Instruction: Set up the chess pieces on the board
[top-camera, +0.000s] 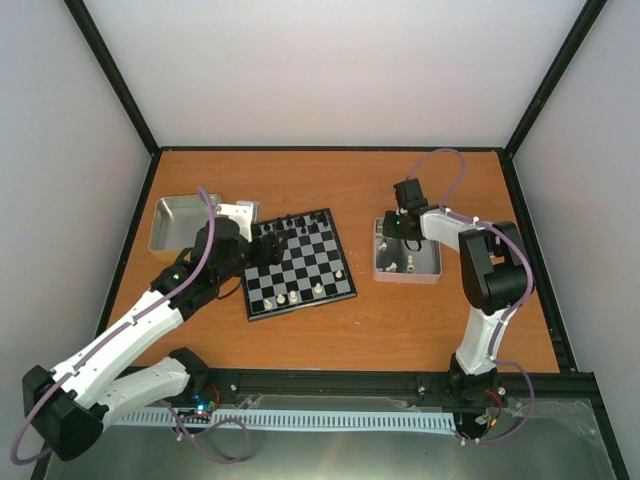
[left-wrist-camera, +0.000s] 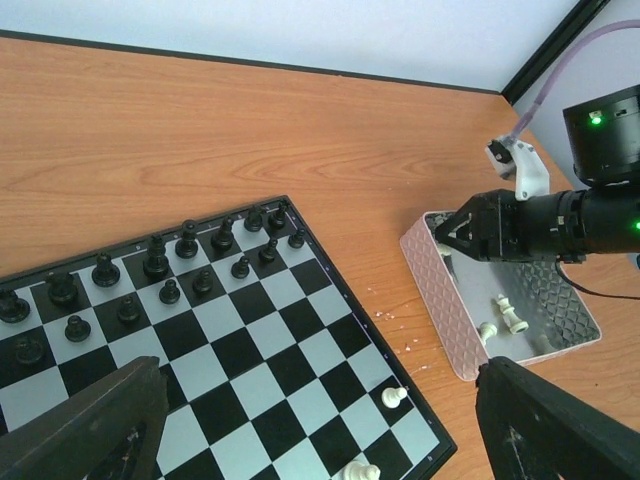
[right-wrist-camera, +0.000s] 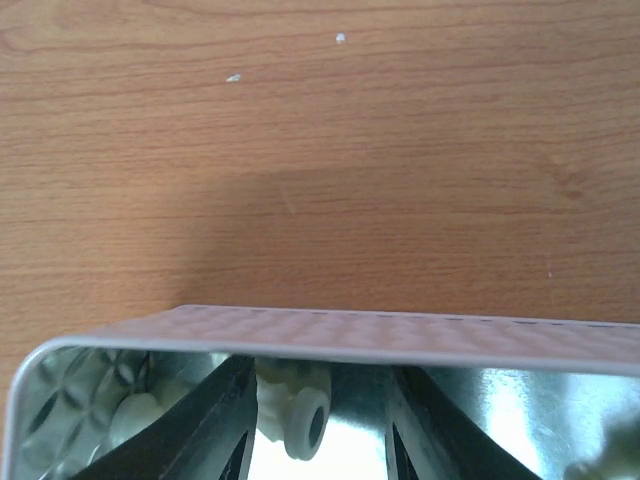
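Note:
The chessboard (top-camera: 300, 265) holds black pieces along its far side and a few white pieces, including a white pawn (left-wrist-camera: 393, 396), along the near side. My left gripper (top-camera: 264, 249) hangs over the board's left part, fingers apart and empty in its wrist view. My right gripper is down in the pink-rimmed box (left-wrist-camera: 435, 300), fingers apart around a white piece (right-wrist-camera: 304, 420) lying in it; more white pieces (left-wrist-camera: 508, 315) lie there.
An empty metal tray (top-camera: 180, 223) stands at the back left. Bare wood (top-camera: 400, 330) shows in front of the box and between board and box.

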